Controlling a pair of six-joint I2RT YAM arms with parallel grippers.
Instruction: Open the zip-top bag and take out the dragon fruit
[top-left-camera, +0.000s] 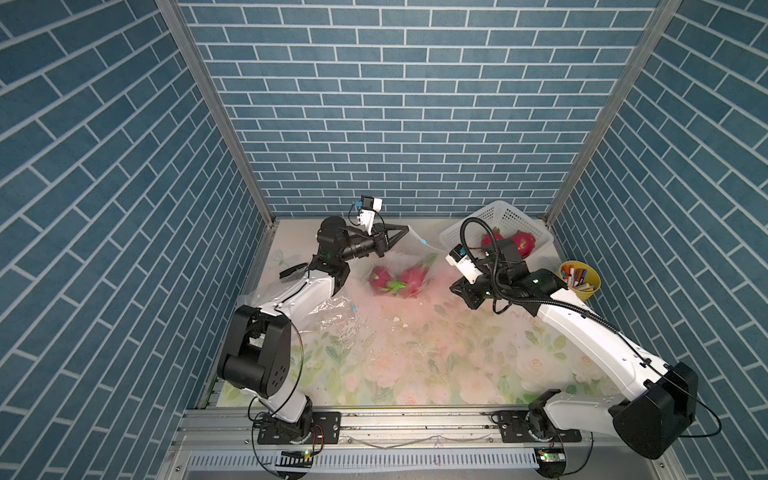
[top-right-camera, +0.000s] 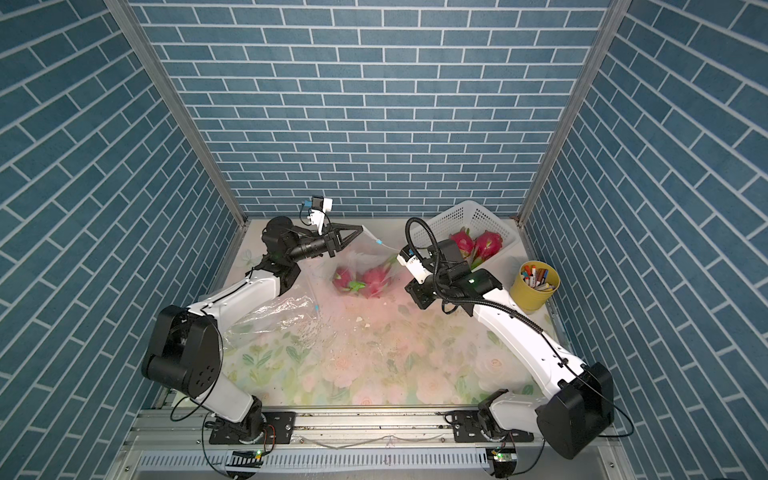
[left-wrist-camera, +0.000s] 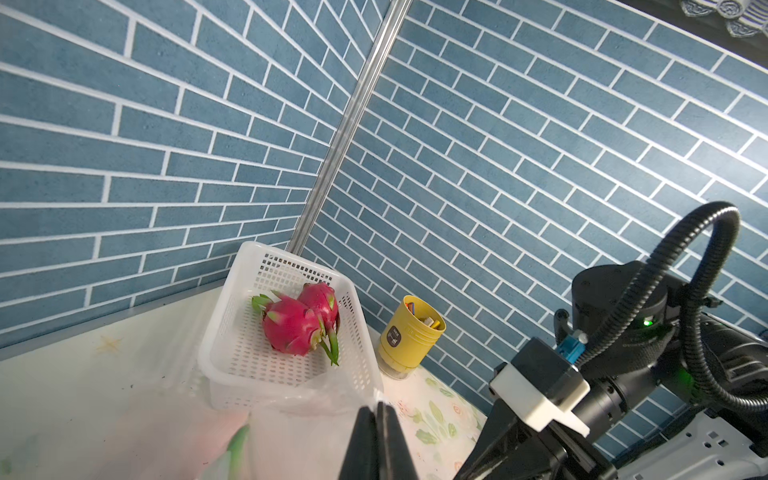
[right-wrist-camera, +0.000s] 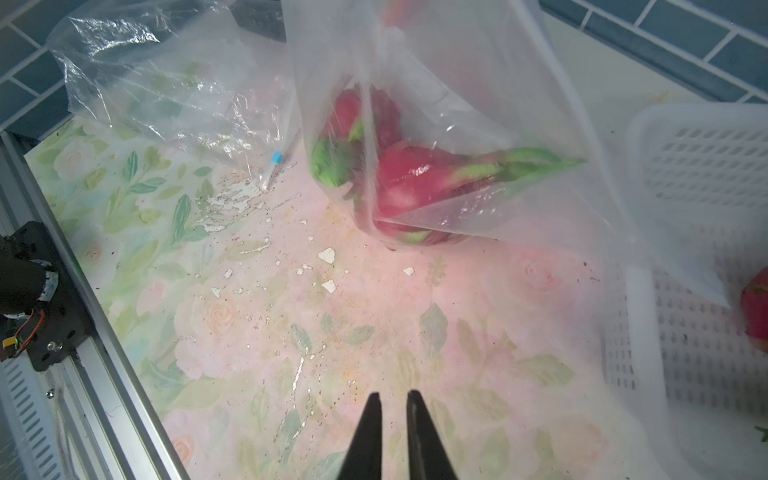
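Observation:
A clear zip top bag (right-wrist-camera: 496, 104) hangs from my left gripper (top-left-camera: 406, 229), which is shut on its upper edge, as the top views show. Inside the bag's lower part lie red dragon fruit (right-wrist-camera: 424, 176) with green tips. A blue zip slider (top-left-camera: 423, 241) shows on the stretched edge between the arms. My right gripper is slightly open with a narrow gap, nothing seen between its fingers; it stands to the right of the bag, apart from the fruit. In the left wrist view the left fingers (left-wrist-camera: 369, 440) are together, with film around them.
A white basket (left-wrist-camera: 209, 352) with dragon fruit stands at the back right, a yellow cup (top-right-camera: 524, 297) of pens beside it. An empty clear bag (right-wrist-camera: 184, 88) lies at left. The front of the table is clear.

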